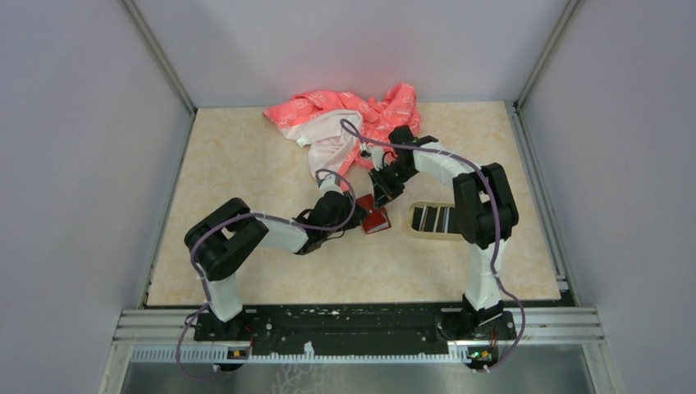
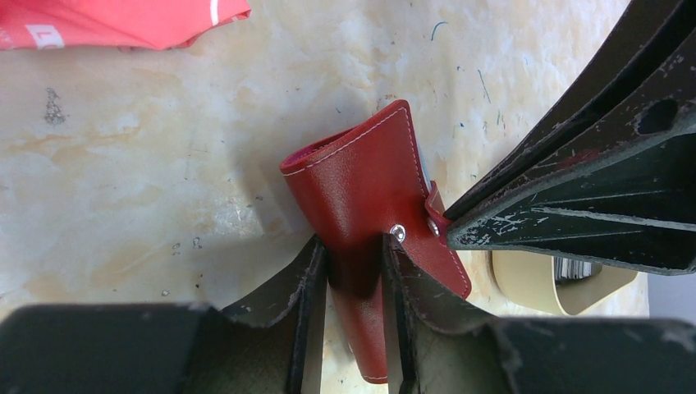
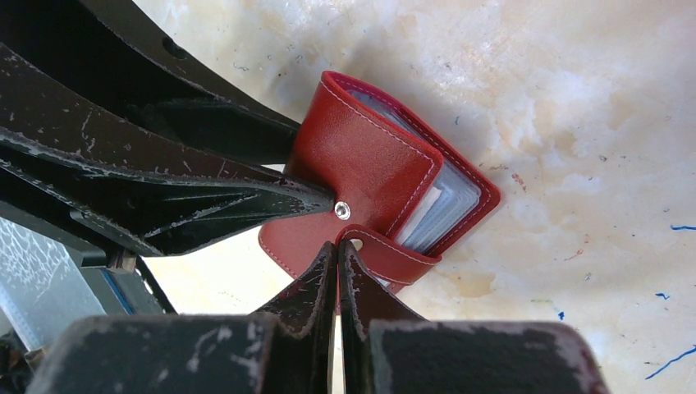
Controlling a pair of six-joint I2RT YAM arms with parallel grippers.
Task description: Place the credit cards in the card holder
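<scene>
The red leather card holder (image 3: pixel 361 156) is folded over, with clear plastic sleeves (image 3: pixel 447 205) showing at its open side. My left gripper is shut on the card holder by its folded side. A metal snap (image 2: pixel 398 232) shows beside one of its fingers. At the open side, the holder's short strap (image 3: pixel 398 256) bends over the sleeves toward the flap. My right gripper is shut at the strap's end, whose edge appears pinched at the tips. Dark cards (image 1: pixel 433 218) appear inside the beige tray (image 1: pixel 409 233); details are too small to tell.
A pink and white cloth (image 1: pixel 353 123) lies crumpled at the back, close behind both grippers. The right forearm passes over the beige tray's right end. The table's front middle and left side are clear.
</scene>
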